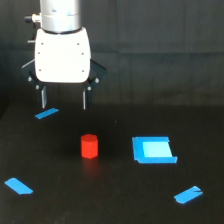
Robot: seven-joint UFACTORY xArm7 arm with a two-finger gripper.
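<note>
A small red block [89,146] stands on the black table, a little left of the middle. Above and behind it hangs my gripper [64,104], attached to the white arm head [62,57]. Its two thin dark fingers are spread wide, with only the dark background visible between them. The gripper is apart from the block. On the right lies a pale square [157,149] framed by blue tape [150,139].
Blue tape strips lie at the left front [18,186], the right front [187,195] and the back left [46,113], beneath the gripper. Bare table surrounds the block. A dark curtain [150,60] hangs behind.
</note>
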